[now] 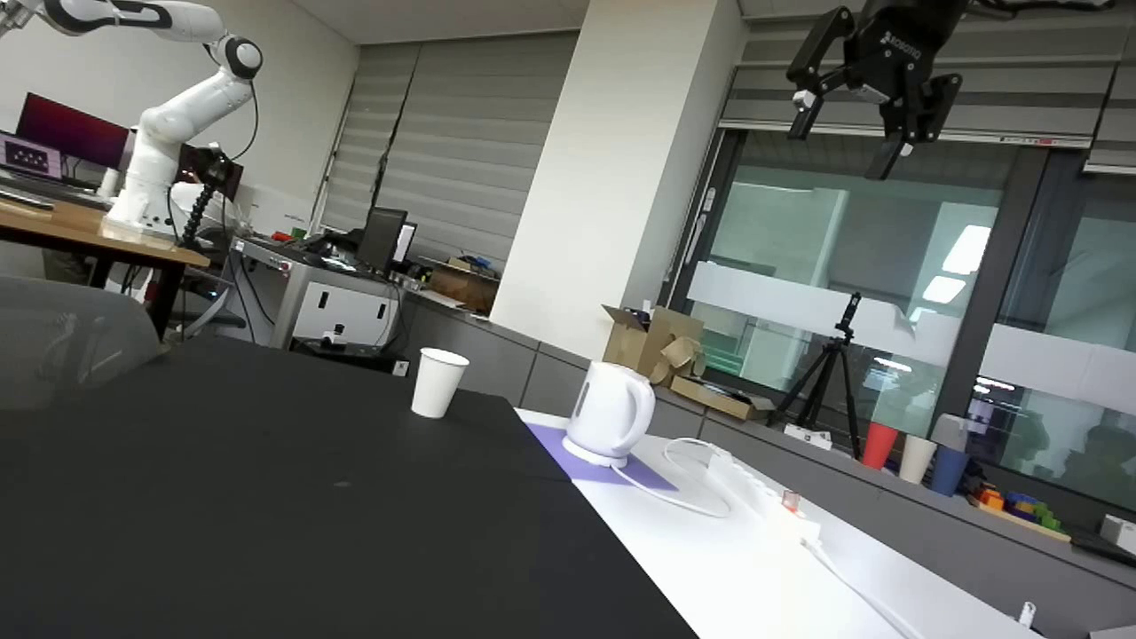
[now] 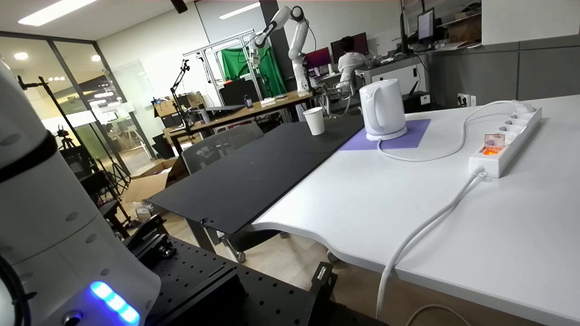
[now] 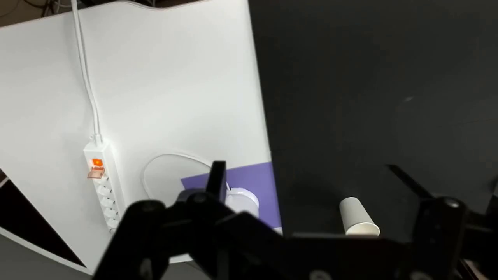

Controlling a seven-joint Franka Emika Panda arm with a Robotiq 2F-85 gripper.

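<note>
My gripper (image 1: 852, 154) hangs high above the table, its fingers spread and nothing between them. In the wrist view its left finger (image 3: 217, 177) covers much of the white kettle (image 3: 241, 201). Exterior view 1 shows that kettle (image 1: 612, 410) upright on a purple mat (image 1: 551, 442). On the black surface beside it stands a white paper cup (image 1: 437, 385), upright and apart from the kettle. Exterior view 2 shows the same cup (image 2: 314, 122) to the left of the kettle (image 2: 383, 108), with a fingertip of the gripper at the top edge of that frame.
A white power strip (image 2: 503, 146) with a lit orange switch lies on the white table (image 2: 435, 201). The kettle's cord (image 2: 462, 142) loops toward it. Much of the black sheet (image 2: 261, 174) is bare. A box (image 1: 650, 341) and cups line the window ledge.
</note>
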